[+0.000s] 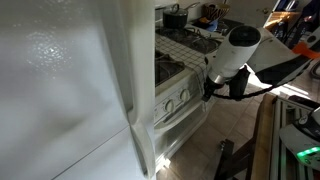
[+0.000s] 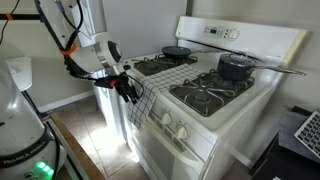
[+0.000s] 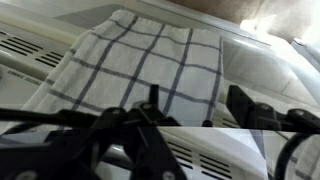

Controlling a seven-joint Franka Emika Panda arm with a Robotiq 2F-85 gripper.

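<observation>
A white towel with dark grid lines [image 3: 140, 65] fills the middle of the wrist view. In exterior view 2 the same towel [image 2: 167, 84] lies across the stovetop between the burners and hangs over the front edge. My gripper has its fingertips apart, with towel visible in the gap. Exterior view 2 places the gripper [image 2: 131, 94] at the stove's front, beside the towel's hanging part. In exterior view 1 the gripper [image 1: 209, 93] is small and dark. Whether the fingertips touch the cloth cannot be told.
On the white stove [image 2: 205, 120] a black pot [image 2: 236, 67] stands on the right burners and a pan [image 2: 176, 51] at the back left. Knobs and an oven handle [image 2: 172, 146] project at the front. A wooden table edge [image 1: 262, 140] lies near the arm base.
</observation>
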